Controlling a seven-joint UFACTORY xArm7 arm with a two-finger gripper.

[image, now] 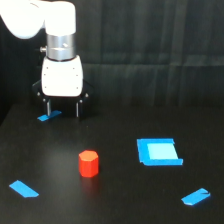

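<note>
A red hexagonal block (89, 164) stands upright on the black table, left of centre and toward the front. To its right lies a pale light blue square (161, 151) bordered in blue tape. My gripper (63, 109) points down at the back left, behind the red block and to its left. Its dark fingers are spread apart, and nothing shows between them, so it stands open. Against the dark backdrop the fingertips are hard to make out.
Blue tape strips lie at the front left (24, 189), at the front right (196, 197), and near the gripper at the back (49, 116). A black curtain (150, 60) hangs behind. Bare table (125, 195) surrounds the block.
</note>
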